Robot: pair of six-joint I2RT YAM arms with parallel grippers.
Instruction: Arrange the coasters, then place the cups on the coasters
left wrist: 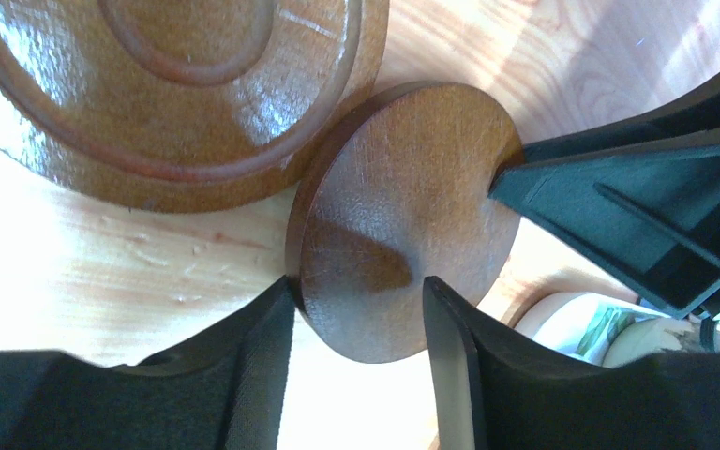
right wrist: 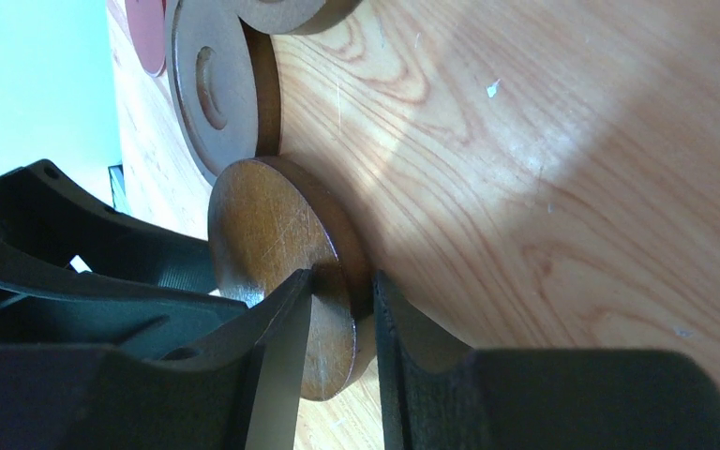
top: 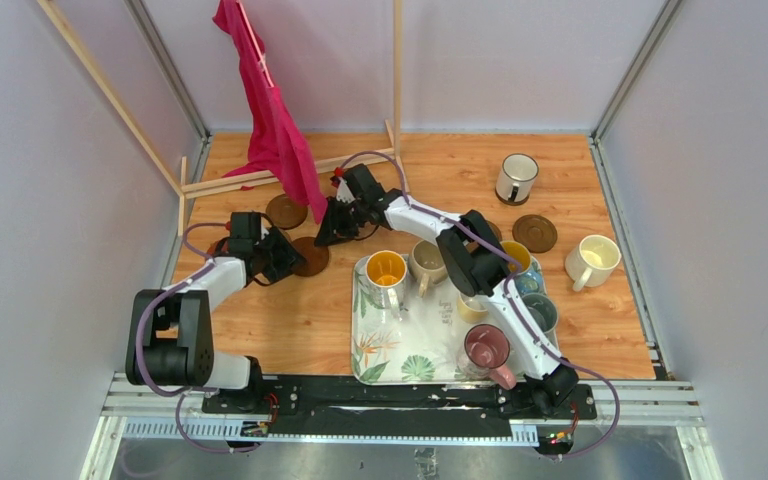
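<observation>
A brown wooden coaster (top: 312,255) lies flat-side up left of the tray, touching another coaster in the left wrist view. My left gripper is part open over this coaster (left wrist: 384,206), one fingertip at its near edge. My right gripper is at the coaster's opposite side, its fingertips closed on the rim of the coaster (right wrist: 272,225). Several mugs stand on the floral tray, among them an orange-lined one (top: 387,268); none is in a gripper.
A floral tray (top: 380,350) fills the front middle. A pink cloth (top: 275,130) hangs on a wooden frame behind. A white mug (top: 590,260), a dark-rimmed mug (top: 515,175) and a spare coaster (top: 535,233) stand or lie right. Front left table is clear.
</observation>
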